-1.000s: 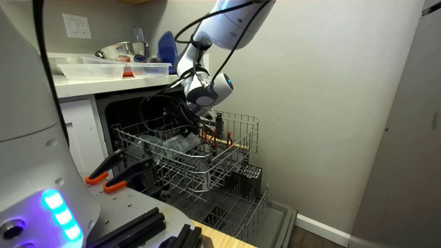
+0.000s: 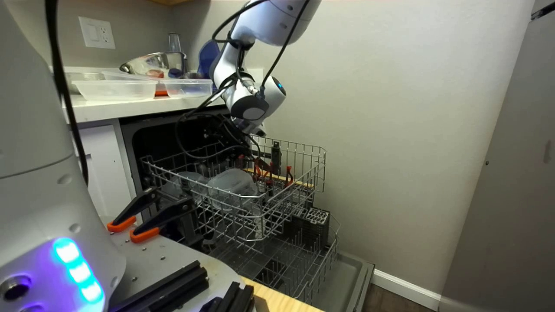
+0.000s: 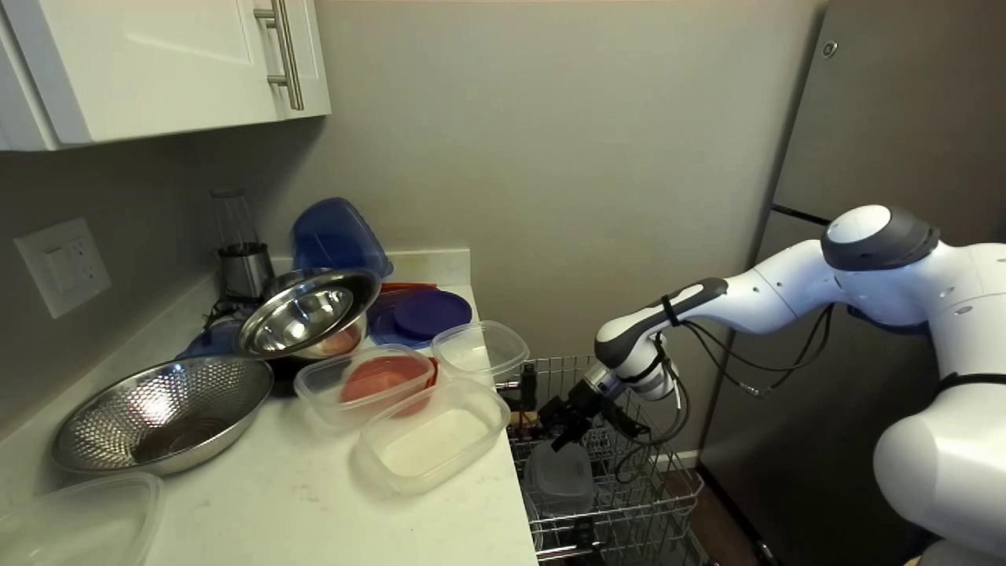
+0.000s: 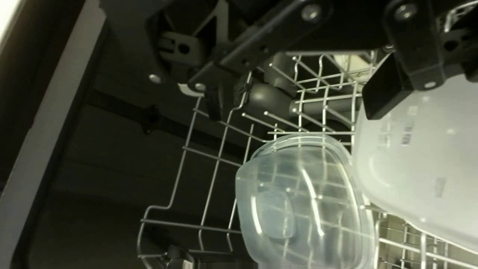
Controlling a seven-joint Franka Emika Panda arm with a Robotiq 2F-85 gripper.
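In the wrist view my gripper is open, its two black fingers (image 4: 387, 89) wide apart with nothing held between them. A clear plastic container (image 4: 304, 201) rests in the upper dishwasher rack (image 4: 217, 157). Beside it on the right is a cloudy white container (image 4: 430, 166), partly overlapped by one finger; whether they touch, I cannot tell. The cloudy container (image 2: 234, 184) also shows through the rack wires in exterior view 1. From the counter side, my gripper (image 3: 556, 424) appears low over the rack, just above the cloudy container (image 3: 563, 472).
On the counter (image 3: 311, 509) stand clear containers (image 3: 434, 434), a colander (image 3: 165, 415), steel bowls (image 3: 306, 321) and blue lids (image 3: 429, 313). Red-handled utensils (image 2: 289, 177) occupy the rack's far part. The lower rack (image 2: 260, 260) looks mostly empty.
My arm has shifted left and slightly up in exterior view 1. The cloudy container, earlier tilted up towards the gripper, now sits lower with its rounded side facing the camera.
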